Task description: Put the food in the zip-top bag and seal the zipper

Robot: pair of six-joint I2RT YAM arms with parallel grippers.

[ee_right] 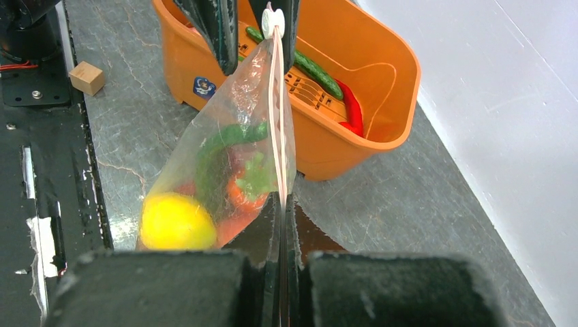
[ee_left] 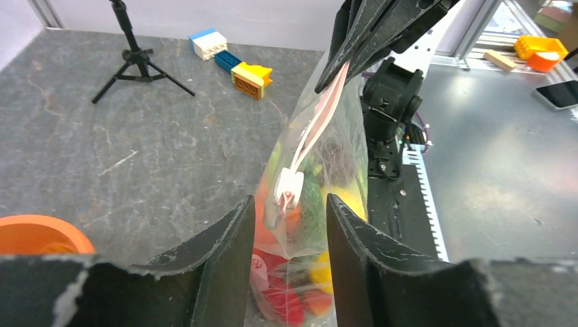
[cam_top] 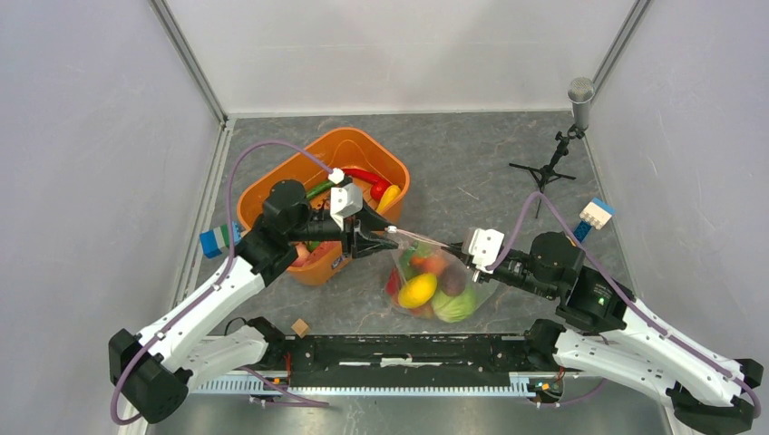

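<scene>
A clear zip top bag [cam_top: 439, 313] holds several play foods, among them a yellow one [cam_top: 418, 291] and a green cabbage-like one [cam_top: 455, 306]. Its top edge is a pale pink zipper strip [ee_left: 320, 119] with a white slider [ee_left: 287, 185] at the end nearer the left arm. My right gripper is shut on the strip toward the other end. The left gripper is part open, its fingertips on either side of the slider in the left wrist view; contact with it cannot be told. The bag hangs between the arms.
An orange basket [cam_top: 390, 161] with more play vegetables stands beneath and behind the left arm. A microphone on a tripod [cam_top: 545, 172] and toy bricks [cam_top: 596, 214] are at the right. A small wooden block [cam_top: 300, 327] lies at front left. Back middle floor is clear.
</scene>
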